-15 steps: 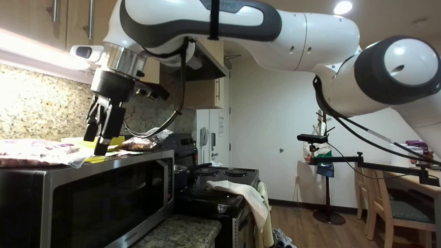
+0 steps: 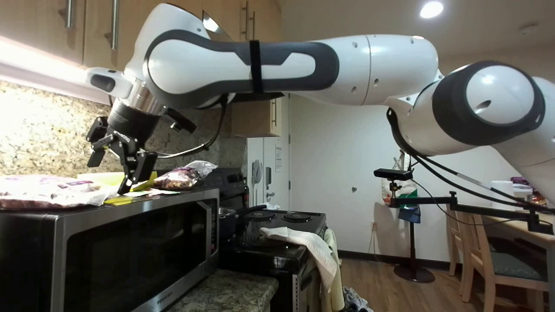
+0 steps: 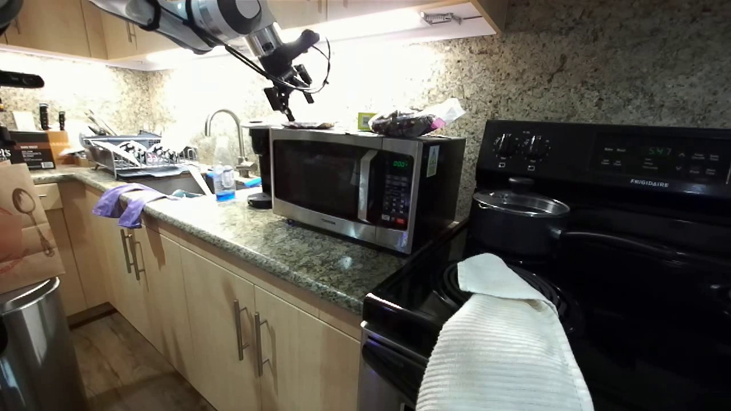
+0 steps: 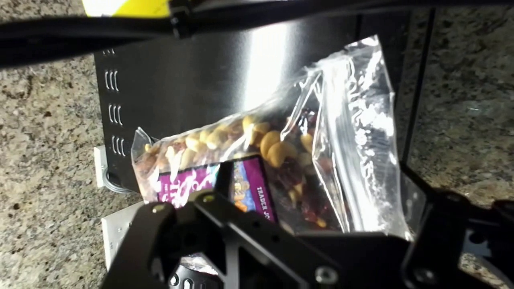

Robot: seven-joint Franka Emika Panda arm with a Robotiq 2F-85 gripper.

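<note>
My gripper [image 2: 110, 174] hangs tilted over the microwave top, its fingers open. In exterior view 2 the gripper [image 3: 299, 108] is above the microwave's left part, close to a flat bag [image 3: 308, 125]. A clear zip bag of nuts and dried fruit [image 4: 284, 149], with a purple label, fills the middle of the wrist view. Black fingers [image 4: 224, 178] reach over it there; part of the bag is hidden behind the gripper. From exterior view 1, one bag [image 2: 47, 192] lies at the near left and another bag [image 2: 179, 177] toward the stove.
The microwave [image 3: 322, 178] has a yellow item [image 3: 366, 120] on top between the bags. A granite backsplash [image 2: 41, 125] and upper cabinets [image 2: 41, 26] bound the space. To the right is the stove with a lidded pot [image 3: 521, 219] and a white towel [image 3: 503, 342].
The arm has lowered, and the gripper has shifted left in exterior view 1. It now leans and is turned, with its fingers appearing farther apart. The bags look unmoved.
</note>
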